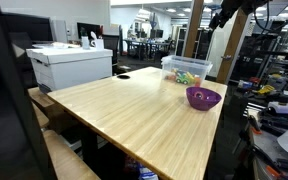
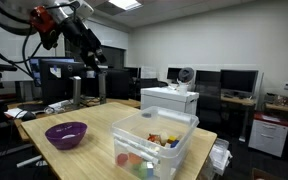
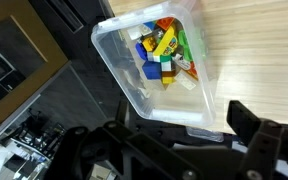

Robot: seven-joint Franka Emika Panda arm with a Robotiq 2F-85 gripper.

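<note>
A clear plastic bin (image 3: 114, 50) holds several colored blocks (image 3: 167, 45), among them blue, yellow, red and green ones. Its far-end position on the table shows in exterior view 1, where the bin (image 1: 187, 69) stands behind a purple bowl (image 1: 203, 98). Something small and pinkish seems to lie in the bowl; exterior view 2 shows the bowl (image 2: 66, 135) beside the bin (image 2: 134, 130). My gripper is raised well above the table, its fingers spread wide with nothing between them in the wrist view. Exterior view 2 has the gripper (image 2: 96, 60) high above the bowl's side of the table.
Most of the wooden table (image 1: 134, 105) is bare. A small dark object (image 1: 123, 76) lies near its far left edge. White cabinets (image 1: 74, 68) stand beyond that side, and monitors (image 2: 59, 78) are behind the arm.
</note>
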